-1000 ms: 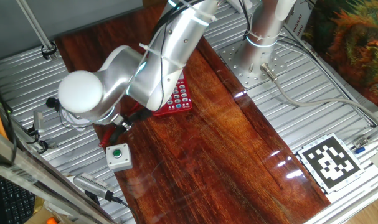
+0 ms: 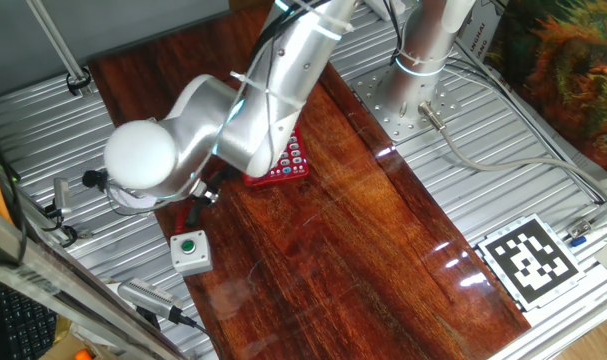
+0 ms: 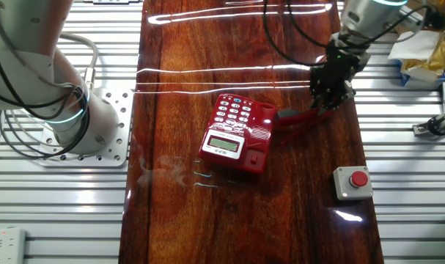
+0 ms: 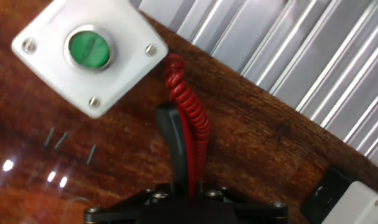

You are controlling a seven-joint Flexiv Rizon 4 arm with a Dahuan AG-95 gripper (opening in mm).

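Note:
A red desk telephone with a keypad and small display lies on the wooden table, its cradle side bare. In exterior view 2 my gripper is to the right of the phone, at the red and black handset. The wrist view shows the handset end-on, rising from between the fingers of my gripper, which appears shut on it. Alongside runs a coiled red cord. Exterior view 1 has the arm covering much of the phone; the fingertips are small and dark there.
A grey button box with a green button stands close to the handset, near the table's edge. Beyond that edge are ribbed metal panels and a grey device. The wooden table is clear toward the marker board.
Over the last second or so, the arm's wrist has shifted slightly right in exterior view 1, the red handset with it. Over the last second the arm has moved slightly right in exterior view 1. Phone and button box stay put.

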